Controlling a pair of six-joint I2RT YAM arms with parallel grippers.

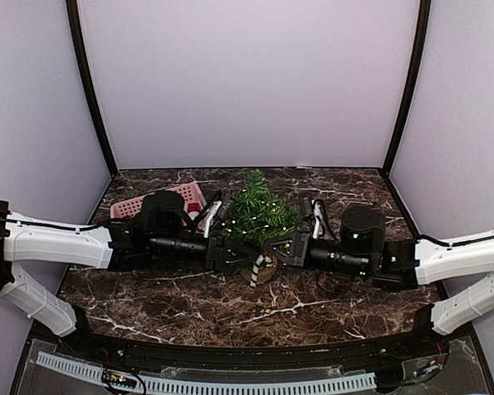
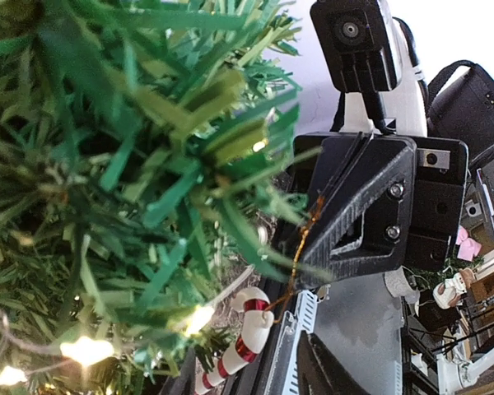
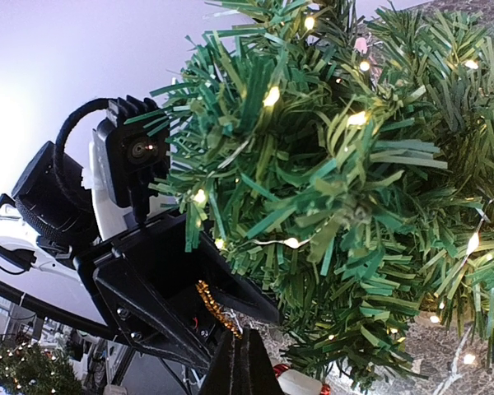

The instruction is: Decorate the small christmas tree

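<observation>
The small lit tree (image 1: 257, 206) stands mid-table between both grippers. A red-and-white candy cane (image 2: 252, 337) with a gold loop hangs at the tree's front, below the grippers in the top view (image 1: 254, 276). My left gripper (image 1: 243, 255) is open at the tree's front left; in its wrist view the cane shows near its fingers. My right gripper (image 1: 272, 247) is shut at the front right; its fingertips (image 3: 230, 362) are together near the gold loop and the cane, and whether they grip the loop is hard to tell.
A pink basket (image 1: 129, 206) with red items sits at the back left, partly behind the left arm. Bare marble table (image 1: 189, 309) lies in front. Walls bound the back and sides.
</observation>
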